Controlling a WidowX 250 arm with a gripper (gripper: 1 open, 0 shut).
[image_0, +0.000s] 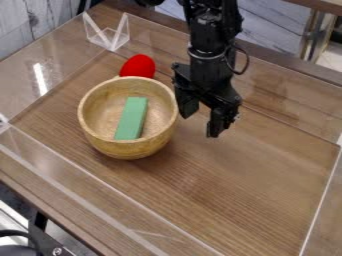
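Observation:
A black robot arm reaches down from the top of the view, its gripper (203, 112) low over the wooden table, just right of a yellow bowl (107, 141). The gripper is open, with nothing clearly between its fingers. A green block (131, 118) lies in the bowl. A red object (138, 66) rests behind the bowl at upper left.
A clear plastic item (104, 32) is at the upper left. The table (254, 190) is clear to the right and in front. Its edge runs along the top right. Dark cables show at the bottom-left corner.

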